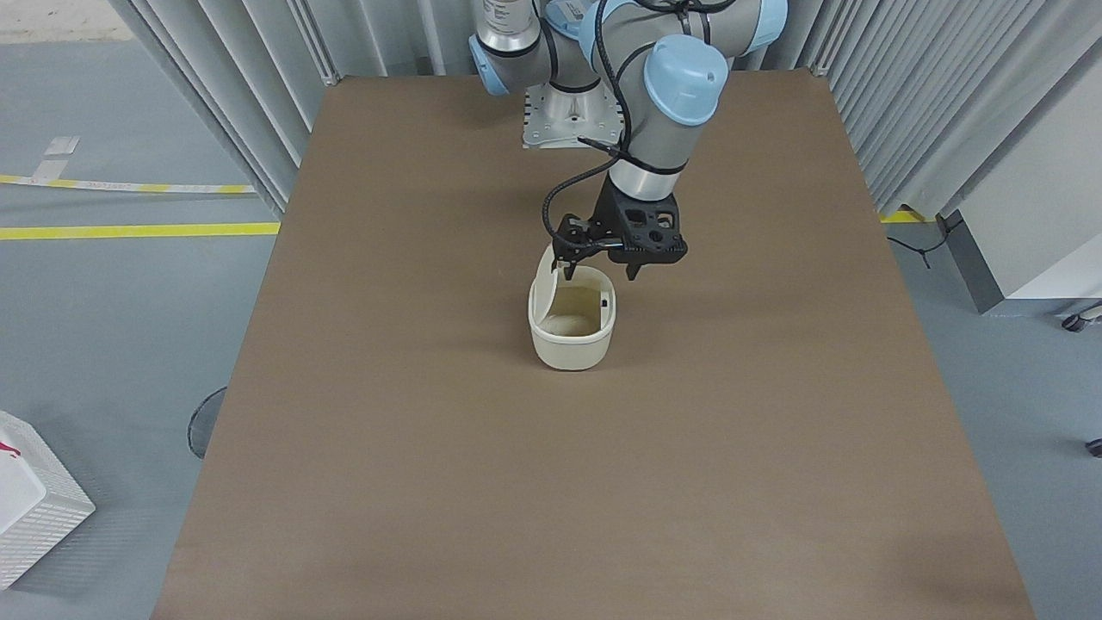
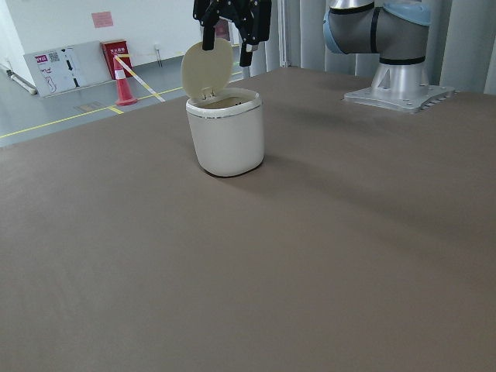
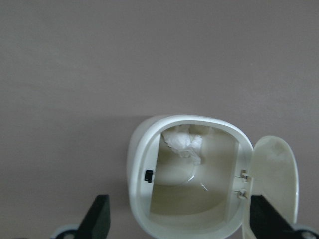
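My gripper (image 1: 601, 270) is open above a small white bin (image 1: 571, 346), with nothing between its fingers. In the wrist view both dark fingertips sit wide apart at the lower edge, either side of the bin's opening. The bin's lid (image 2: 207, 68) stands raised on its hinge. A crumpled white tissue (image 3: 185, 143) lies inside the bin; in the left view the inside is hidden.
The brown tabletop (image 1: 568, 486) is otherwise bare around the bin. The robot's silver base plate (image 2: 399, 98) is at the back edge, with grey curtains behind it.
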